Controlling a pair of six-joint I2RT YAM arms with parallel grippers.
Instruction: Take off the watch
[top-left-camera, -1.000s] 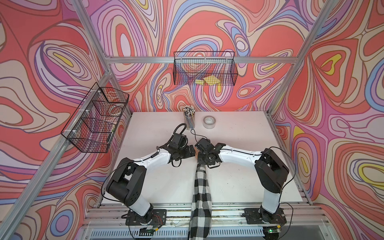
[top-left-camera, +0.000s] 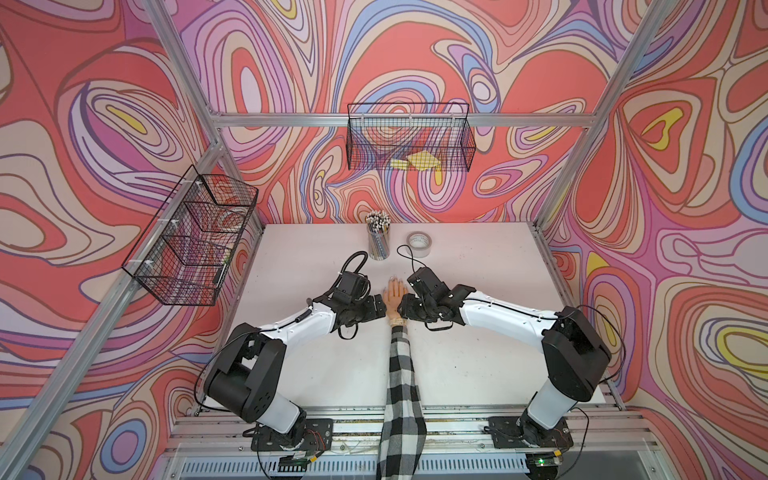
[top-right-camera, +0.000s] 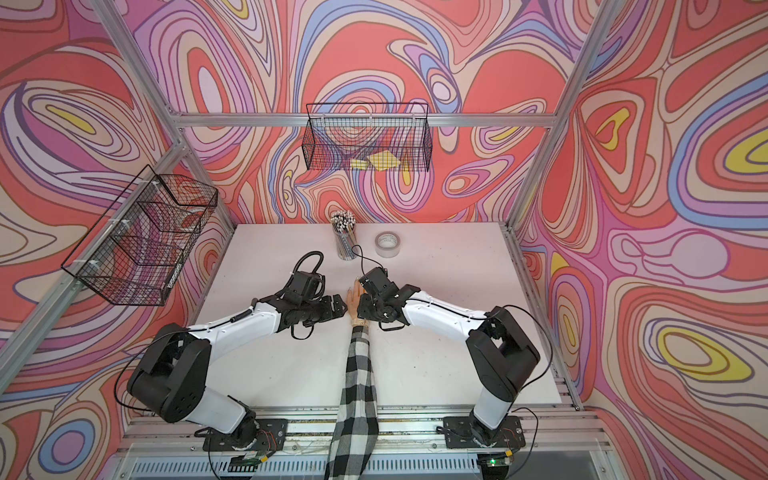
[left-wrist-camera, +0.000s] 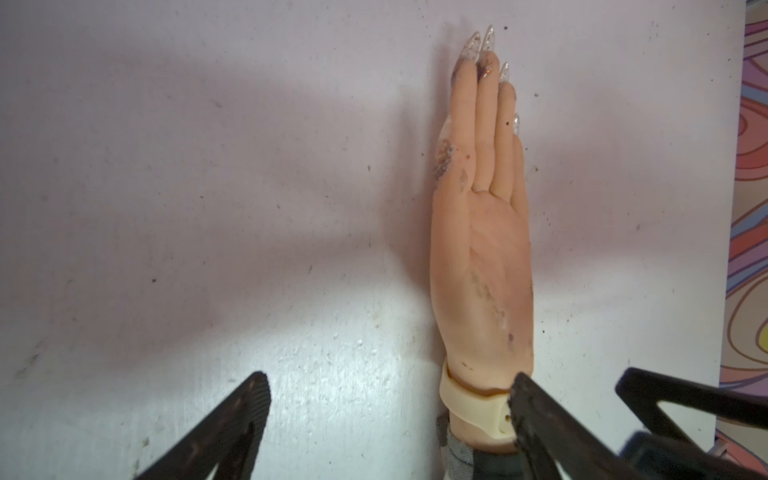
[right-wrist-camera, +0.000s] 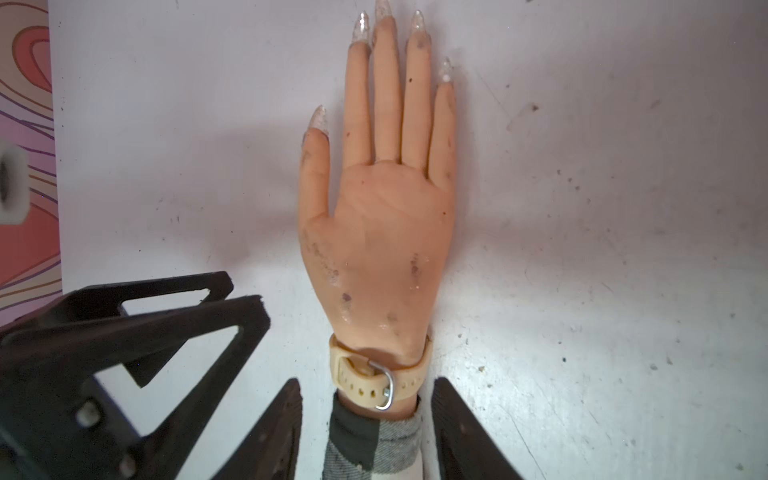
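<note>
A cream watch circles the wrist of a palm-up mannequin hand. Its strap has a row of holes and a silver buckle on the palm side; no dial shows. From the side, the strap is partly covered by a finger in the left wrist view. My right gripper is open above the wrist, one finger on either side of the watch in that view. To the left of the hand, my left gripper hangs open, nothing between its fingers.
A checked sleeve covers the forearm down to the table's front edge. Behind the hand stand a cup of sticks and a tape roll. The white table is bare on both sides.
My right arm has moved to the right and slightly back, uncovering more of the hand. The left arm has shifted a little to the left.
</note>
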